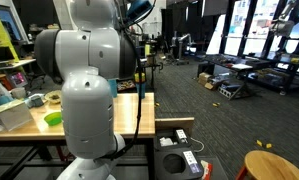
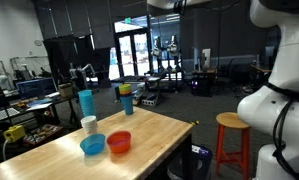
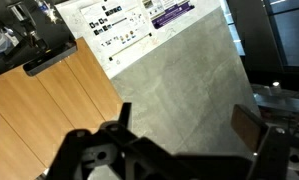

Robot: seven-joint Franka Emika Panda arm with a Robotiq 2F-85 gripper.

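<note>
My gripper shows only in the wrist view. Its dark fingers stand wide apart over grey floor, with nothing between them. Both exterior views cut it off above. On the wooden table (image 2: pixel 154 148) in exterior view 2 sit a blue bowl (image 2: pixel 93 144) and a red bowl (image 2: pixel 119 142), side by side. Behind them are white cups (image 2: pixel 89 125), a tall blue stack (image 2: pixel 86 103) and a multicoloured cup stack (image 2: pixel 126 98). A green bowl (image 1: pixel 54 118) lies on the left table in exterior view 1.
A wooden stool (image 1: pixel 273 166) stands at the lower right of exterior view 1; exterior view 2 shows a red stool (image 2: pixel 231 138). An open box (image 1: pixel 179 140) with white devices lies beside the table. Much of the grey floor (image 1: pixel 224 120) is clear.
</note>
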